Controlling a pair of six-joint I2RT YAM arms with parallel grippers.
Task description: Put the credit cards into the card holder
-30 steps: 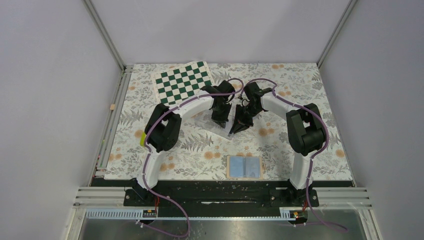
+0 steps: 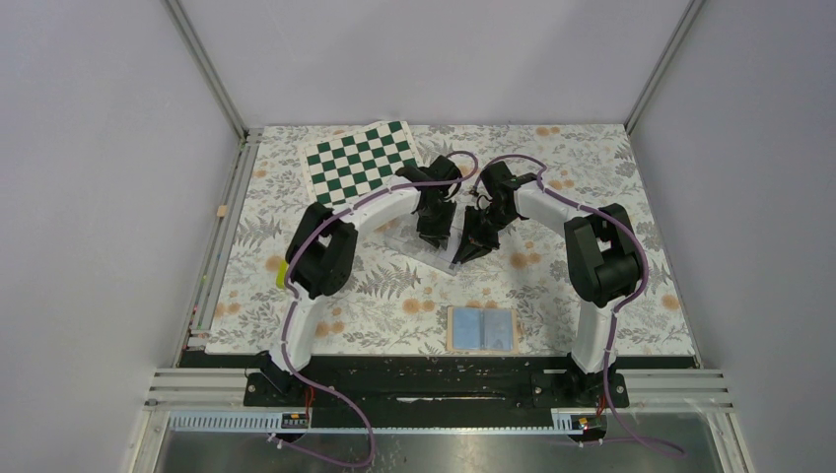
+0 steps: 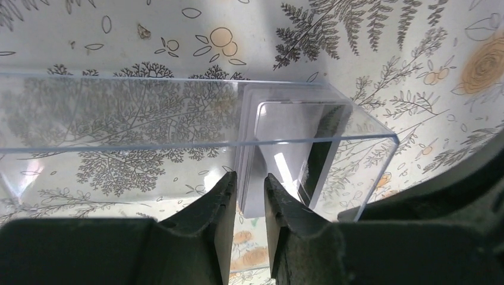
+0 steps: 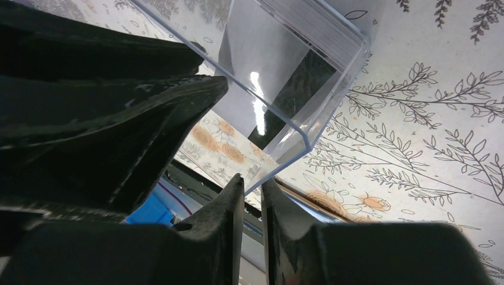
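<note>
A clear plastic box lies in the middle of the table. White card-like pieces, one with a dark band, stand inside its end. My right gripper is shut on the corner rim of this box. In the left wrist view, my left gripper is part open, its fingers close to the upright edge of the white cards. Whether the fingertips touch the cards cannot be told. From above, both grippers partly cover the box's right end.
A flat, blue two-panel case with a tan border lies near the front edge. Behind my left arm is a green-and-white checkered sheet, and a yellow object peeks out beside that arm. Both grippers are close together; the table's right side is clear.
The right arm, box and blue case look unmoved.
</note>
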